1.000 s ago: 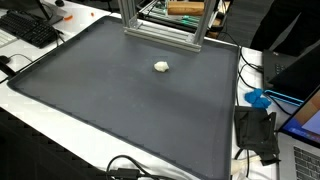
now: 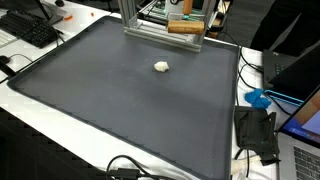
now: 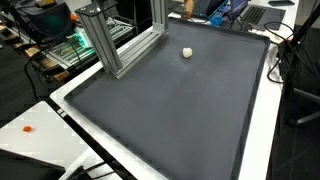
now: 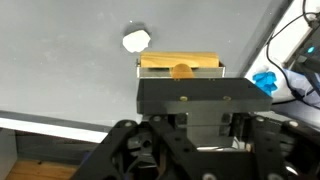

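A wooden bar (image 2: 186, 27) with an orange-brown stem (image 2: 187, 7) rising from it shows at the top of exterior view 1. In the wrist view the wooden bar (image 4: 178, 59) lies beyond a dark block (image 4: 205, 95), its round orange end (image 4: 182, 71) just above that block's edge. My gripper fills the lower middle there; the dark block covers its fingertips, so whether it holds the stem does not show. On the grey table sits a small off-white lump (image 2: 161, 66), apart from the bar.
A metal frame (image 3: 137, 45) stands at the table's edge. Blue cloth (image 2: 258, 99), a black pouch (image 2: 256, 130) and a laptop (image 2: 302, 130) lie along one side. Most of the grey tabletop (image 2: 130, 95) is clear.
In exterior view 1 the wooden bar has come lower in the picture, and its orange-brown stem now shows above it. The off-white lump has stayed put.
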